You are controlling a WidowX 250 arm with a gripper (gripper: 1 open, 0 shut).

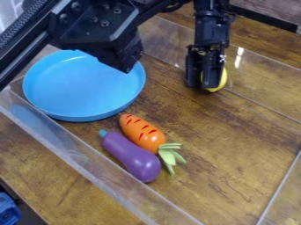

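My black gripper (205,72) hangs at the upper right of the wooden surface, over a yellow object (221,80) that is mostly hidden behind it. Whether the fingers are shut on it cannot be seen. A blue plate (73,92) lies at the left, partly under the arm. Below it lie an orange toy carrot (143,134) with pale green leaves and a purple toy eggplant (132,159), side by side.
A clear plastic barrier (94,185) runs along the lower left, with a blue object (5,212) outside it. The right and lower right of the wooden surface (235,158) are clear.
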